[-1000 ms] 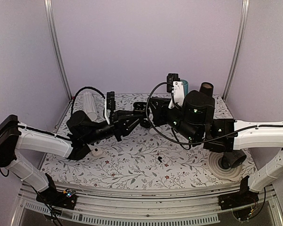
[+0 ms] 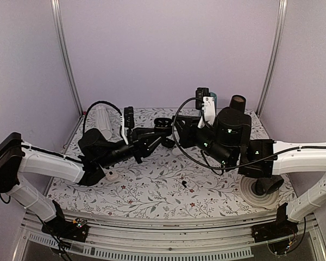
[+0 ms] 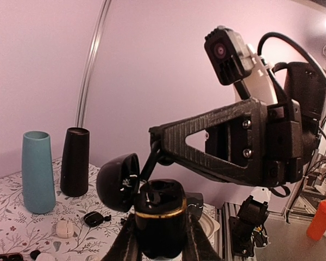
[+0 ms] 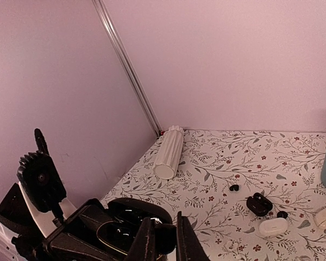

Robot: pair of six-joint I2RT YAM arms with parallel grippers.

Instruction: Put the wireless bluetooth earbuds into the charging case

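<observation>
A black charging case [image 3: 160, 212] with a gold band is clamped in my left gripper, which is shut on it. Its lid [image 3: 118, 182] stands open. In the right wrist view the open case [image 4: 117, 235] lies just left of my right gripper. That gripper is shut on a small dark piece [image 4: 165, 242], seemingly an earbud, at the case's edge. In the left wrist view the right fingertips [image 3: 158, 136] are above the case. Whether the earbud touches or sits in a slot I cannot tell.
On the patterned table lie another small black case [image 4: 259, 204], a white case [image 4: 273, 227] and a small black earbud [image 4: 234, 187]. A blue cup [image 3: 38, 171], a dark cup [image 3: 75, 162] and a white ribbed cup [image 4: 169, 153] stand or lie farther back.
The left arm and the case are nearly still.
</observation>
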